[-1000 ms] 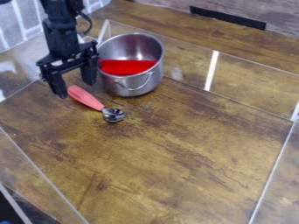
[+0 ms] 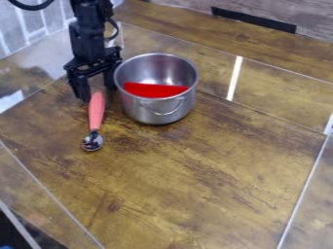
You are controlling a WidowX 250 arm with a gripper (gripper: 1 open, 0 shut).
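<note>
A black gripper (image 2: 93, 81) reaches down from the top left, just left of a steel pot (image 2: 173, 106) with a red interior or red content at its bottom. Below the gripper lies a utensil with a red handle (image 2: 95, 115) and a round metal head (image 2: 92, 142), pointing toward the front. The upper end of the handle is at the gripper's fingertips; whether the fingers touch or hold it cannot be made out.
The wooden table (image 2: 221, 175) is clear to the right and in front. A wall edge runs along the back right. Pale strips cross the surface at the right.
The utensil has swung from a diagonal to nearly straight front-to-back, its head moving left and forward. The gripper has shifted slightly, and the pot has moved a little forward and right.
</note>
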